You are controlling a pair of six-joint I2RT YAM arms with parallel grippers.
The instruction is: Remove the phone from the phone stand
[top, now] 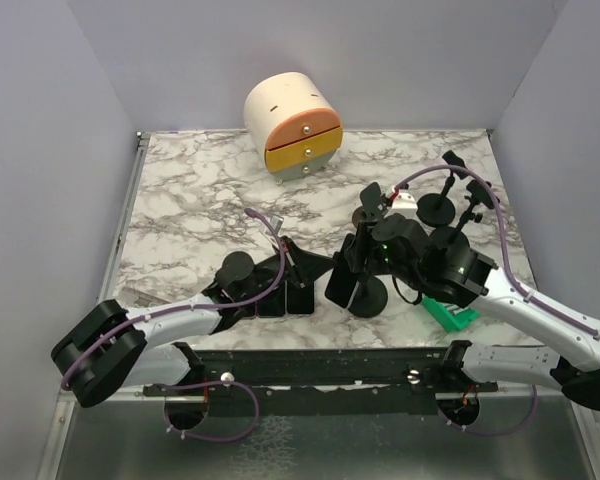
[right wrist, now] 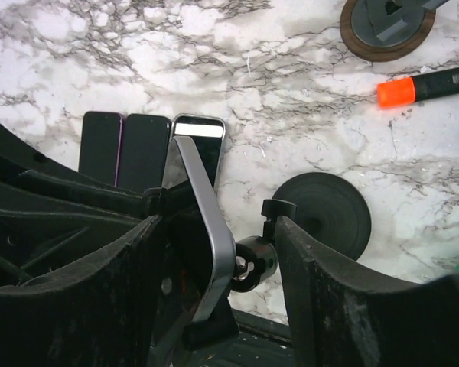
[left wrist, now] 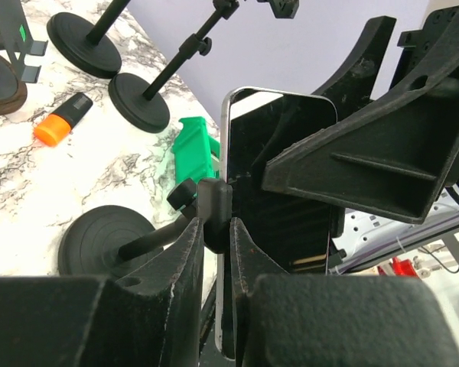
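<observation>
A dark phone (top: 341, 280) (left wrist: 283, 229) with a silver edge stands upright at the phone stand, whose round black base (top: 368, 298) (right wrist: 321, 214) is beside it. My left gripper (top: 328, 262) is shut at the phone's left edge, with a small dark piece between its fingertips; whether that is part of the stand or phone is unclear. My right gripper (top: 360, 255) is open around the phone's upper part, its fingers either side of the silver edge.
Several phones (right wrist: 141, 145) lie in a row at left. An orange-tipped marker (left wrist: 53, 130), a green tray (top: 450, 312) and other stands (top: 437, 207) are to the right and back. A cylindrical drawer box (top: 280, 110) stands at the back; the rear-left table is clear.
</observation>
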